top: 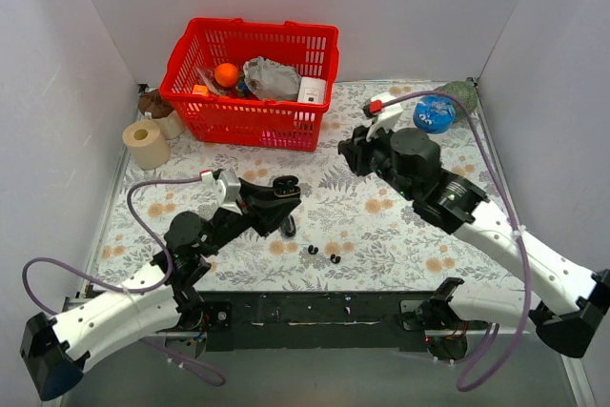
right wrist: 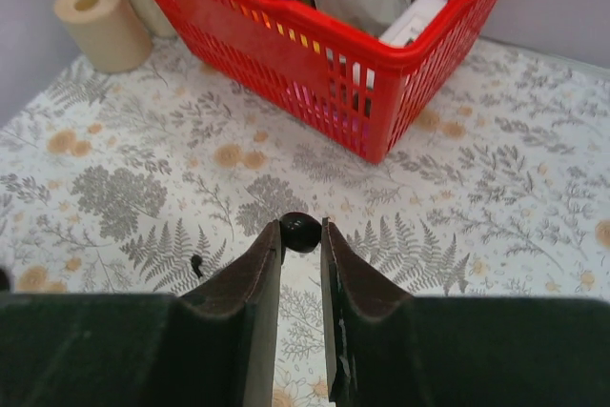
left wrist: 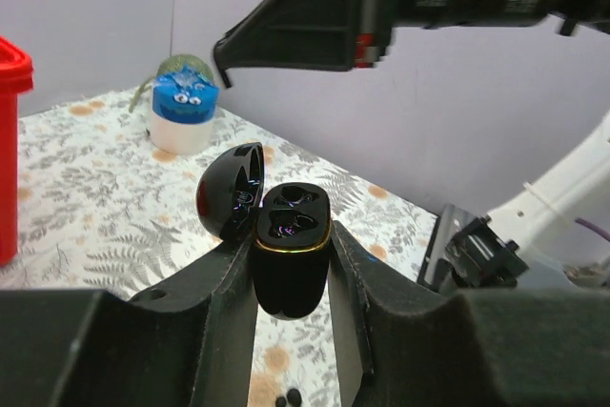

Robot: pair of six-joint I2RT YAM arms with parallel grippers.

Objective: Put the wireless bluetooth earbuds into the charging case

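Observation:
The open black charging case (left wrist: 291,245) is held in my left gripper, its two empty-looking slots facing up and lid raised; in the top view it is above the lower middle of the cloth (top: 286,190). My right gripper is shut on a small dark earbud, raised to the right of the case (top: 353,152). Small black earbuds (top: 313,250) (top: 335,258) lie on the floral cloth in front of the case.
A red basket (top: 250,126) of items stands at the back. A paper roll (top: 146,145) is at the left, a blue-lidded tub (top: 434,116) at the back right. The cloth's middle is fairly clear.

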